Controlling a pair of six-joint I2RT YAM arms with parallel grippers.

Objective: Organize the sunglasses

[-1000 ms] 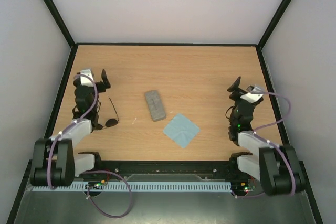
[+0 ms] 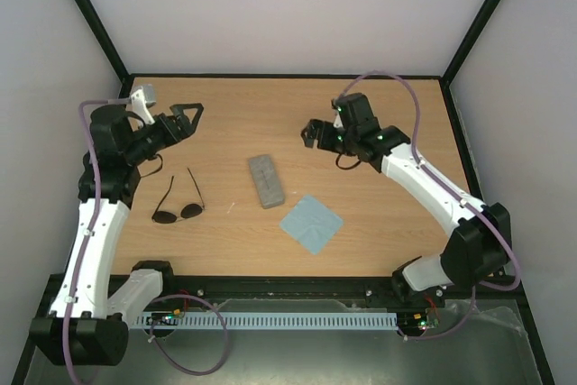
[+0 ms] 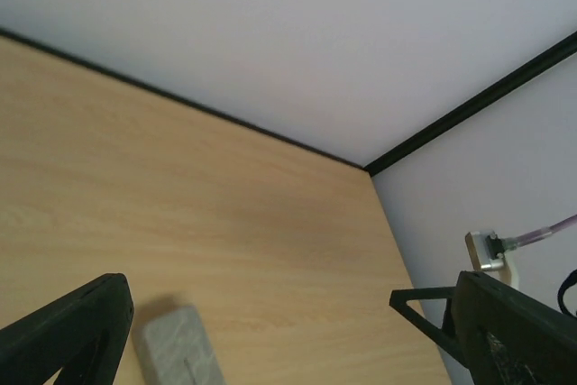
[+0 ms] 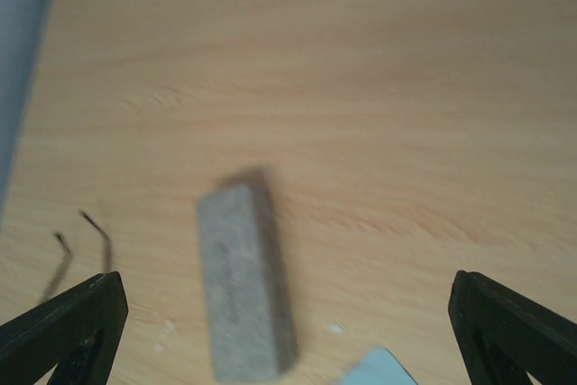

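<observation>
Dark sunglasses [image 2: 189, 210] lie with temples extended at the table's left, below my left gripper [image 2: 185, 119]; their temple tips show blurred in the right wrist view. A grey elongated case [image 2: 266, 179] lies mid-table, also in the left wrist view [image 3: 180, 349] and right wrist view [image 4: 240, 286]. A light-blue cloth [image 2: 311, 223] lies to its right, nearer the front. My left gripper is raised and open, empty. My right gripper [image 2: 320, 132] hangs open above the table, right of and behind the case, nothing between its fingers.
Walls with dark frame rails border the wooden table [image 2: 243, 105] at back and sides. The back half of the table is clear. Purple cables arch over both arms.
Both arms have risen from folded positions. The objects have not moved.
</observation>
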